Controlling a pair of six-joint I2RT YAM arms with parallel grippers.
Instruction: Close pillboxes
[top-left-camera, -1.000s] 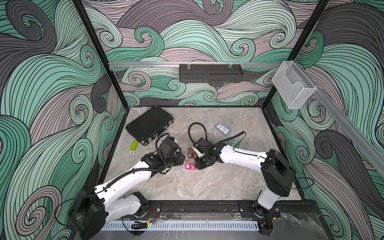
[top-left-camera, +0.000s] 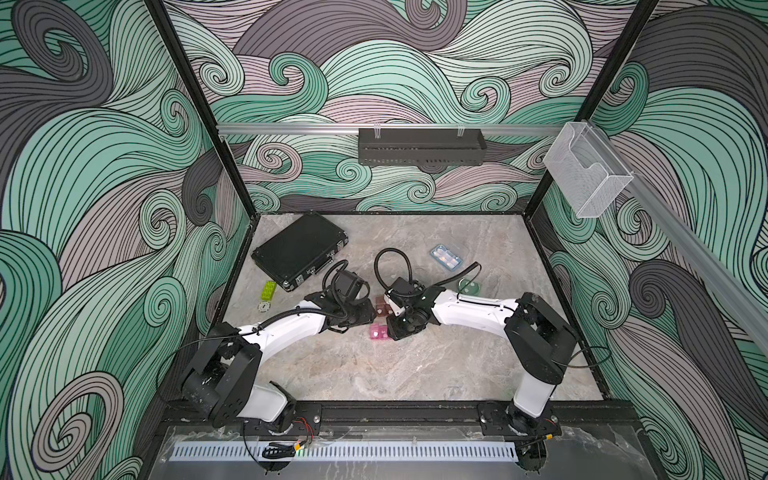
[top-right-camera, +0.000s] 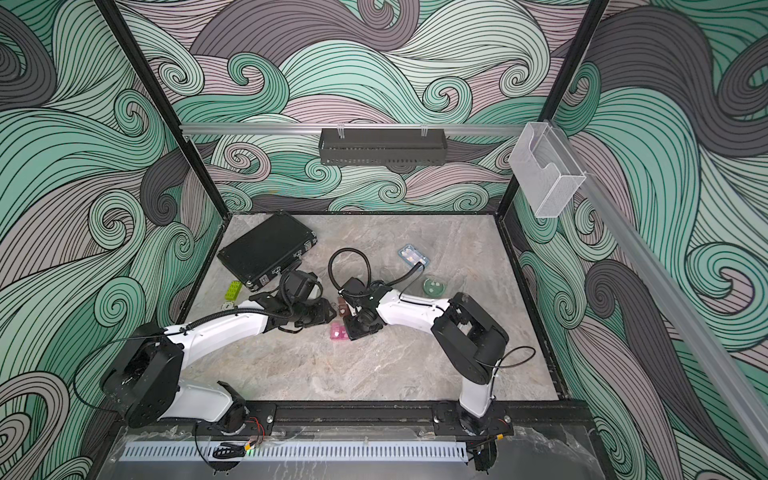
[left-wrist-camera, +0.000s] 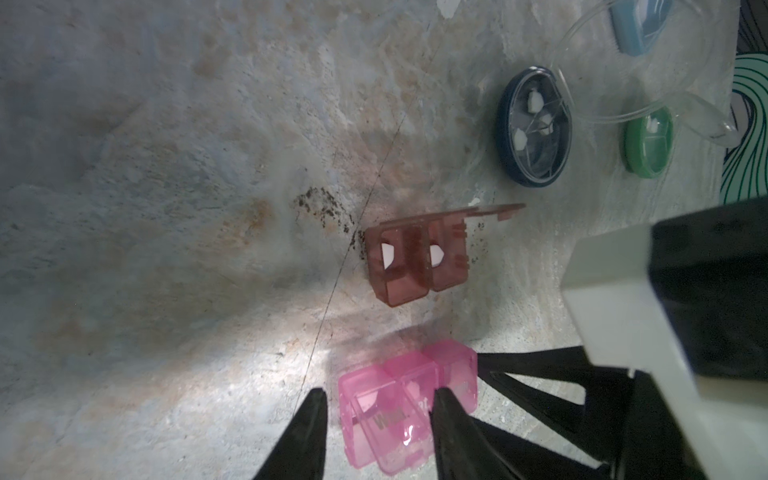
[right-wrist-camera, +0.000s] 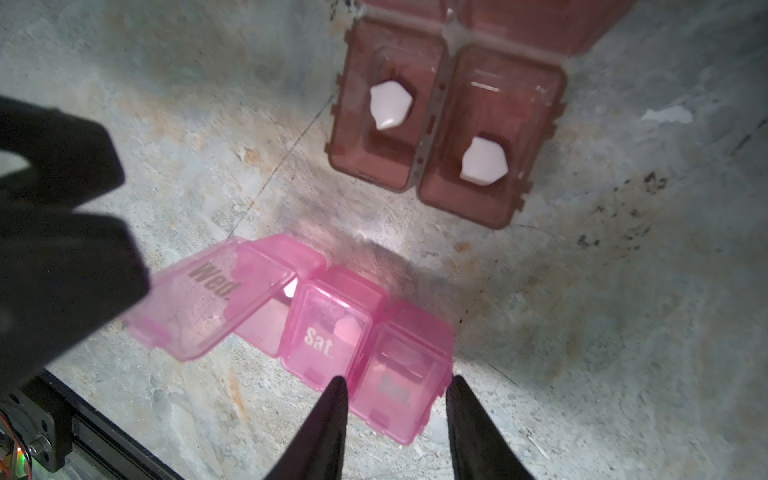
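A pink pillbox (top-left-camera: 378, 331) lies between my grippers; in the right wrist view its Wed lid (right-wrist-camera: 210, 292) is raised, while the Sat lid (right-wrist-camera: 324, 328) and the lid beside it look down. My left gripper has its fingertips parted around that box's left end, over the raised lid; whether they touch is unclear. My right gripper is open at the box's other end. A brown pillbox (right-wrist-camera: 488, 136) lies behind, open, white pills in both compartments. A dark blue round pillbox (left-wrist-camera: 533, 128), green one (top-left-camera: 469, 288) and light blue one (top-left-camera: 445, 257) sit farther back.
A black case (top-left-camera: 299, 249) occupies the back left, with a lime box (top-left-camera: 269, 289) and small white item (top-left-camera: 264, 306) in front of it. The table front (top-left-camera: 416, 376) is clear. A wire basket (top-left-camera: 586, 172) hangs at the right.
My left arm has moved forward and right toward the pink pillbox. My right arm has shifted slightly, its elbow moving left, with the gripper staying at the box.
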